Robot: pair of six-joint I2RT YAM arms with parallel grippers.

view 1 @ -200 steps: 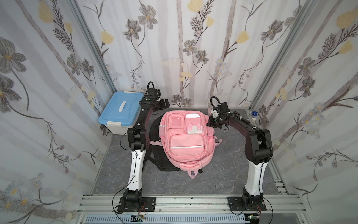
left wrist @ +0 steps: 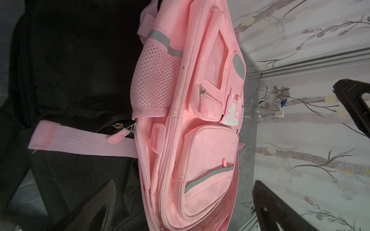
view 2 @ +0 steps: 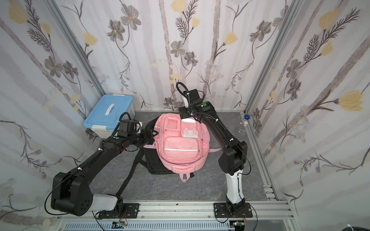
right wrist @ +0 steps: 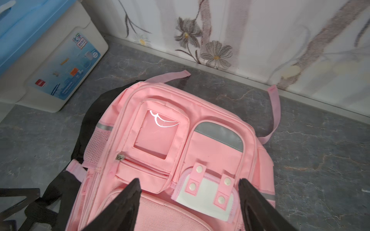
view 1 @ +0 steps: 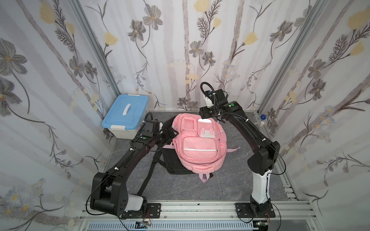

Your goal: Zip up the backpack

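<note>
A pink backpack (view 1: 200, 144) lies front side up in the middle of the floor, its black back panel and straps spread out on the left. In the left wrist view a pink zipper pull (left wrist: 119, 135) rests at the bag's left side, over a pink webbing strap (left wrist: 84, 139); the side seam there gapes beside it. My left gripper (view 1: 175, 133) is open at the bag's upper left edge, with no part of it between the fingers. Above the bag's top pockets hovers my right gripper, its fingers apart and nothing gripped.
A white box with a blue lid (view 1: 125, 110) stands at the back left, close to the left arm. Clear bottles, one with a blue cap (view 1: 263, 117), stand by the right wall. Grey floor (view 1: 239, 177) is free to the bag's right and front.
The bag has shifted slightly right. My left gripper came forward and down to the bag's left side; my right gripper moved from the right side to over the top.
</note>
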